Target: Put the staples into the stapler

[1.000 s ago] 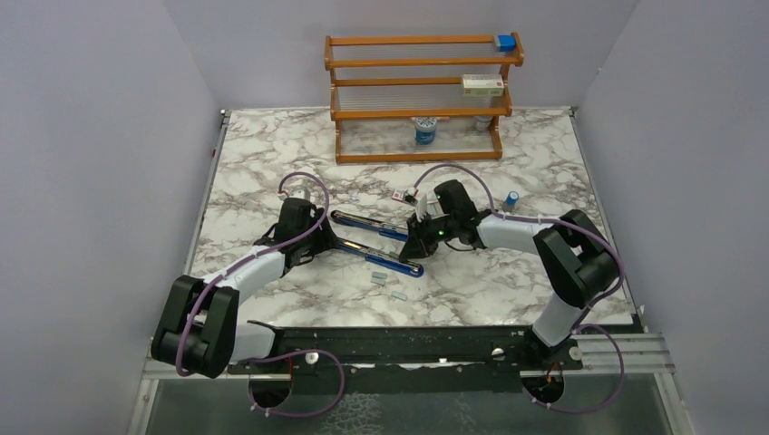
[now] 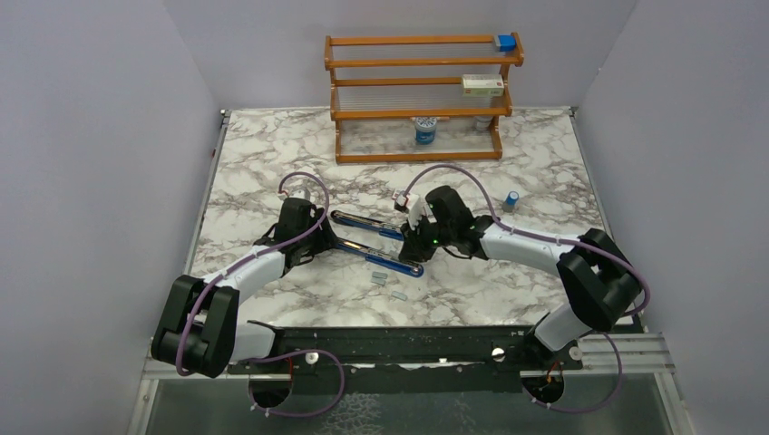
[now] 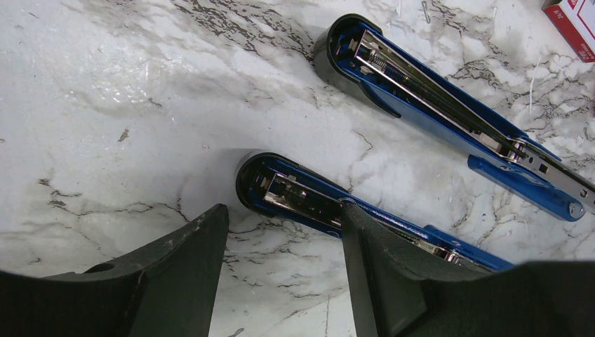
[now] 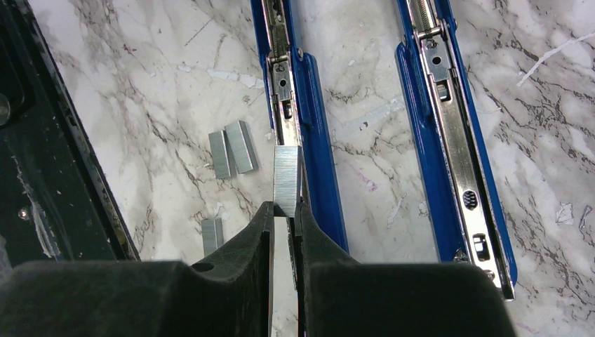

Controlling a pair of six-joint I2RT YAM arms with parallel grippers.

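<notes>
Two blue staplers lie opened out flat on the marble table. Over the near stapler (image 4: 319, 151), my right gripper is shut on a grey strip of staples (image 4: 286, 179), which overlaps the metal rail in the right wrist view; whether it touches the rail I cannot tell. At the other end of that stapler (image 3: 281, 188), my left gripper stands part open, its fingers apart on either side in view. No contact between them is clear. The far stapler (image 4: 449, 151) lies alongside, clear of both grippers, its rail showing no staple strip.
Loose staple strips (image 4: 230, 149) lie beside the near stapler, towards the table's front edge. A red and white box (image 3: 577, 24) sits beyond the far stapler. At the back stands a wooden rack (image 2: 417, 158); a small blue-topped item (image 2: 511, 199) is at right.
The right gripper has shifted slightly left in the top view and turned a little, staying over the near stapler. My left arm and both staplers look unmoved.
</notes>
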